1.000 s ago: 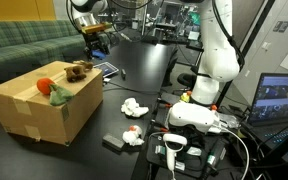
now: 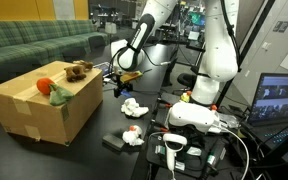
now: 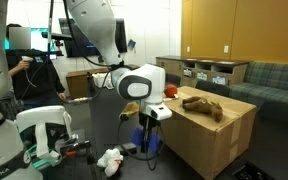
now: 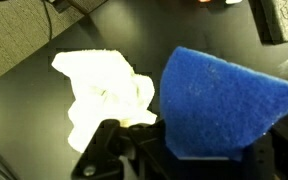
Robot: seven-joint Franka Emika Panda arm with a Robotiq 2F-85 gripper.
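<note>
My gripper (image 2: 119, 88) is shut on a blue cloth (image 4: 224, 105), which covers the fingertips in the wrist view. In exterior view 2 the blue cloth (image 3: 144, 138) hangs below the white arm, low over the dark table. A crumpled white cloth (image 4: 102, 97) lies flat on the table to the left of the blue one in the wrist view. Seen from exterior view 1, that white cloth (image 2: 134, 108) rests a little in front and to the right of my gripper. The two cloths appear apart.
A large cardboard box (image 2: 46, 110) stands to the left, with a red round item (image 2: 45, 86) and a brown plush toy (image 2: 78, 71) on top. A grey block (image 2: 115, 142) and a small red-and-white item (image 2: 133, 135) lie nearer the front. Dark table surface around them is clear.
The arm has come forward and down past the box from the back of the table, carrying the blue cloth toward the white cloth. The white cloth and box have not moved.
</note>
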